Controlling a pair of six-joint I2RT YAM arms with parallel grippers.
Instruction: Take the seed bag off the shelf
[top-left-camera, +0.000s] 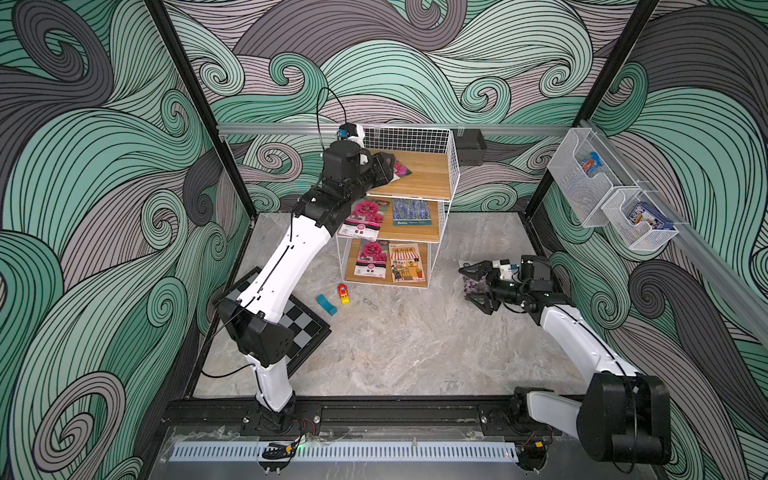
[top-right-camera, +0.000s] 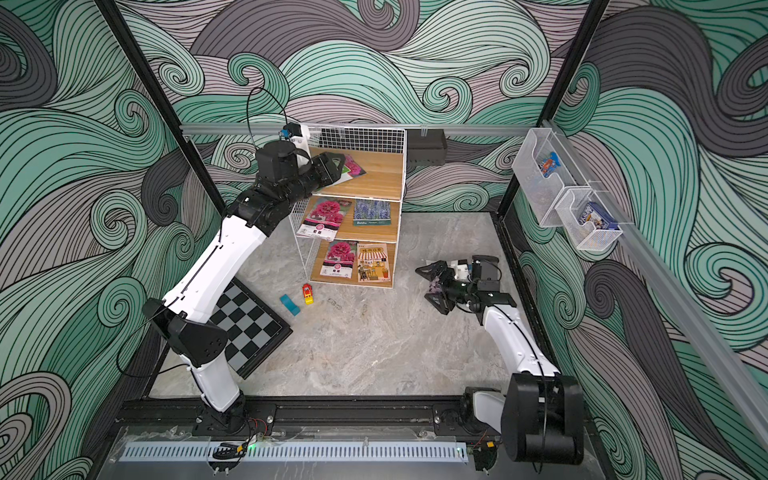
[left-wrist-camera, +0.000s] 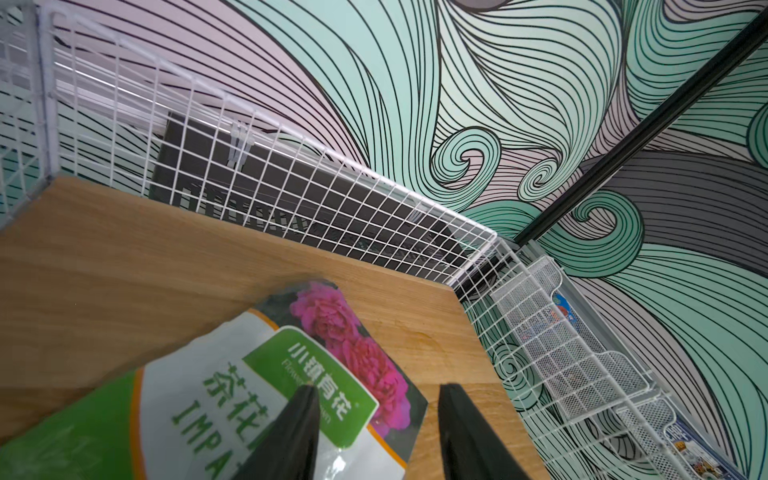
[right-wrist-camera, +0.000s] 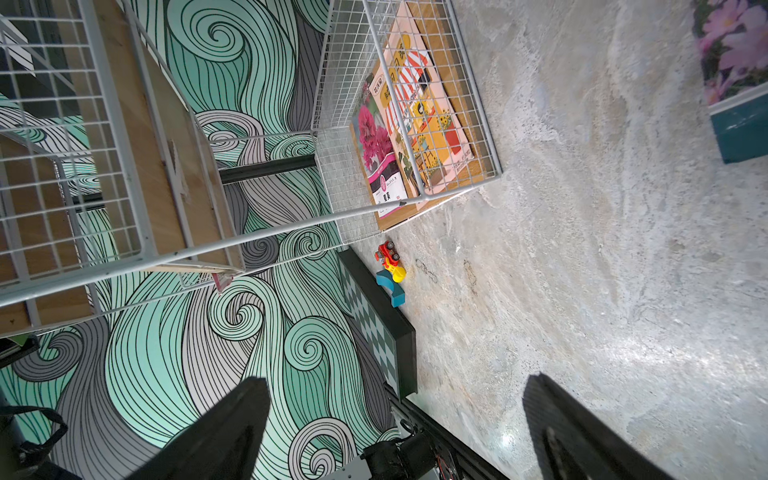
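A seed bag (left-wrist-camera: 256, 392) with pink flowers and green-white print lies on the top wooden shelf (left-wrist-camera: 160, 264); in the top left view it is partly hidden behind my left gripper (top-left-camera: 382, 166). In the left wrist view that gripper's two fingers stand apart, low over the bag's right part; whether they touch it cannot be told. My right gripper (top-right-camera: 429, 285) stands open low at the right of the rack, with nothing visible between its fingers in the right wrist view.
The lower shelves hold flower bags (top-left-camera: 372, 260) and other packets (top-left-camera: 412, 209). A toy car (top-left-camera: 344, 293), blue block (top-left-camera: 325, 304) and checkerboard (top-right-camera: 240, 320) lie at left. Wire baskets (top-left-camera: 584, 176) hang at right. The floor front centre is clear.
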